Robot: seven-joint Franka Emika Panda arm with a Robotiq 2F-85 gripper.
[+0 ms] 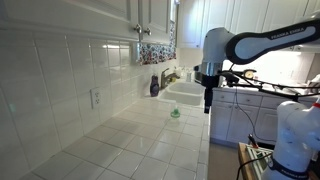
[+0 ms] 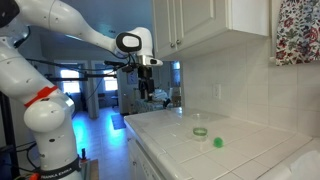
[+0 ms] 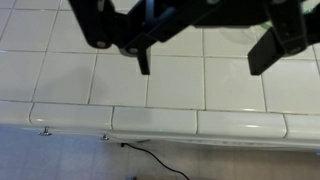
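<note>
My gripper is open, its two dark fingers [image 3: 265, 54] wide apart with no object held between them. In the first exterior view the gripper [image 1: 208, 104] hangs at the counter's right side, above counter height. A small green object [image 2: 218, 142] sits on the white tiled counter [image 2: 250, 160]. Near it stands a clear container [image 2: 200, 133] with a greenish tint. The same green object [image 1: 175, 113] shows small in the first exterior view. At the top of the wrist view, a pale round outline lies partly behind the gripper.
A white sink [image 1: 185, 92] with a faucet and a dark bottle [image 1: 154, 86] lie at the counter's far end. White upper cabinets [image 2: 220, 30] overhang the counter. A tiled wall [image 1: 50, 100] runs along its back. Much of the counter is bare.
</note>
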